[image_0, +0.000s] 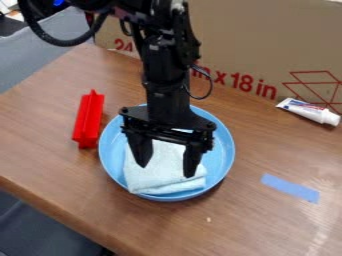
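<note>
My black gripper (166, 155) is open and low over the blue plate (218, 166), its two fingers spread apart above the folded white cloth (166, 182) that lies on the plate. The gripper body hides the upper part of the cloth and the back of the plate. Whether the fingertips touch the cloth, I cannot tell.
A red object (90, 118) lies left of the plate, and a white tube (307, 110) lies at the back right. A blue tape strip (290, 187) is on the wooden table (80, 200). A cardboard box (267, 50) stands behind.
</note>
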